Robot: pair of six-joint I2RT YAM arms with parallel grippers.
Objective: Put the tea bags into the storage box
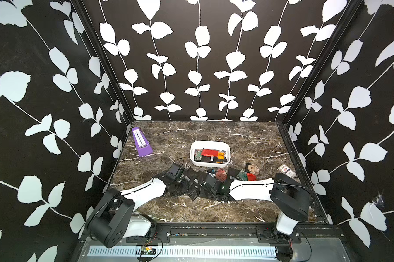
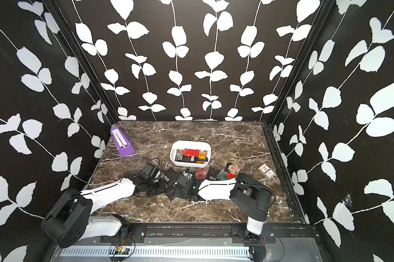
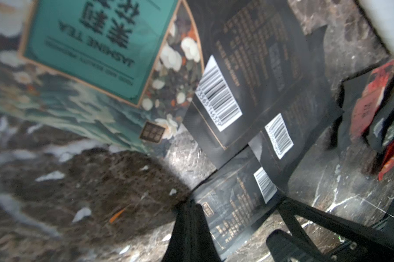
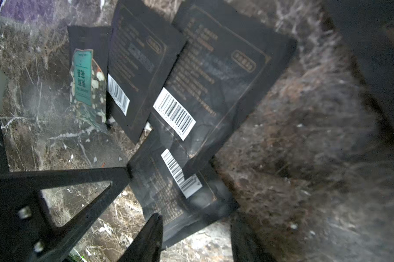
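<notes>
Several flat black tea bags with white barcodes overlap on the table. The lowest (image 4: 175, 187) lies at a slant between the two grippers. My left gripper is shut, its tips against that bag's edge; whether the edge is pinched does not show. At the bag's other end, my right gripper is part open, its fingers apart on either side of it. A green-labelled jasmine tea bag (image 3: 88, 48) fills the upper left of the left wrist view. The white storage box (image 1: 192, 153) holds red, orange and dark packets.
Red, green and brown packets (image 1: 252, 169) lie right of the box, partly behind the right arm. A purple object (image 1: 142, 142) stands at the back left and a small card box (image 1: 286, 170) at the right. The back of the table is clear except for the purple object at the left and the white storage box near the centre.
</notes>
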